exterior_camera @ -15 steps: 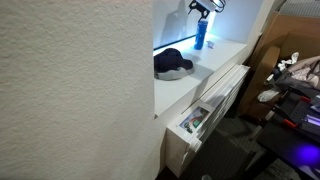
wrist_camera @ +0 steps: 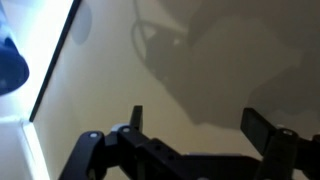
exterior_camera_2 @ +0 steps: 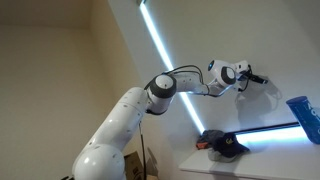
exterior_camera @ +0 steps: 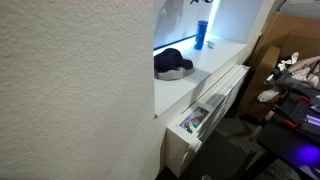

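My gripper stands open in the wrist view, its two dark fingers wide apart with only blank wall behind them. High above the white counter it shows again in the second exterior view, as a dark gripper (exterior_camera_2: pixel 258 79) pointing right. A tall blue tumbler (exterior_camera: pixel 201 35) is upright on the counter. That same blue tumbler (exterior_camera_2: pixel 303 118) is at the right edge of the second exterior view, below and right of the gripper, clear of it. Part of a blue object (wrist_camera: pixel 10 66), likely the tumbler, appears at the wrist view's left edge.
Dark caps (exterior_camera_2: pixel 228 147) rest on the counter (exterior_camera: pixel 225 52). Beneath it, an open drawer (exterior_camera: pixel 190 128) holds small items. A light strip (exterior_camera_2: pixel 275 134) glows along the wall. A dark table (exterior_camera: pixel 290 145) stands at lower right, with bare floor between.
In the first exterior view the gripper has risen from just above the blue tumbler toward the top edge, where little of it shows. Tumbler, caps and drawer look unmoved.
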